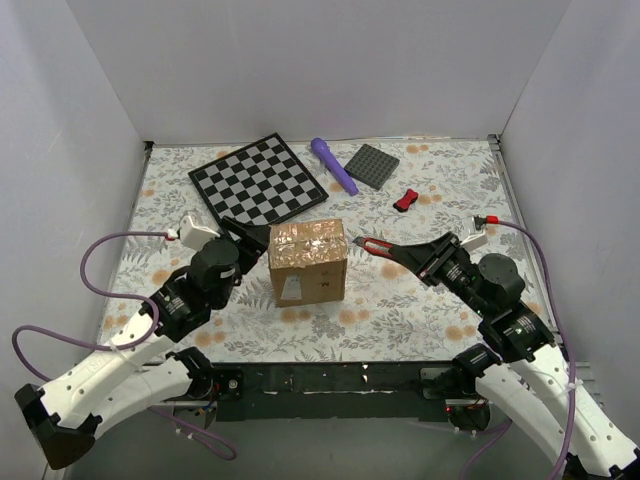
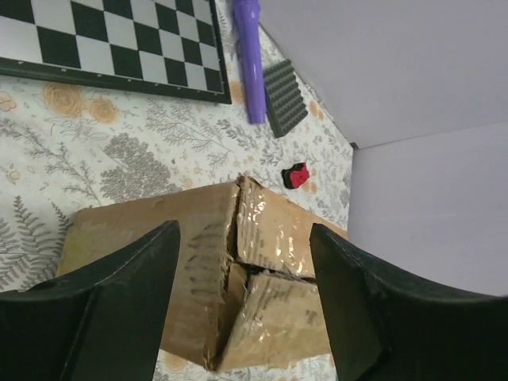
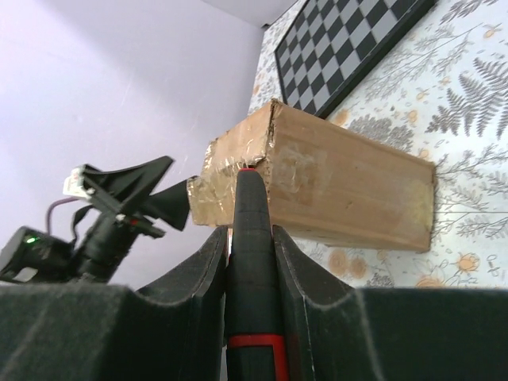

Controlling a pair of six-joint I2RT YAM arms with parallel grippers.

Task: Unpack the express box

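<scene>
The taped cardboard box (image 1: 308,262) stands upright mid-table, a seam running across its top. A slit with a gap shows along the top of the box (image 2: 274,238) in the left wrist view. At its left side, my left gripper (image 1: 253,235) has its fingers parted; in its own view the box lies beyond the fingertips (image 2: 168,238) with nothing seen held. My right gripper is shut on a red and black utility knife (image 1: 376,247), whose tip points at the box's right side, a little apart from it.
A checkered board (image 1: 258,180) lies behind the box at back left. Farther back are a purple microphone-shaped object (image 1: 333,165), a dark grey ridged pad (image 1: 371,166) and a small red and black item (image 1: 406,200). Cloth is clear in front and at right.
</scene>
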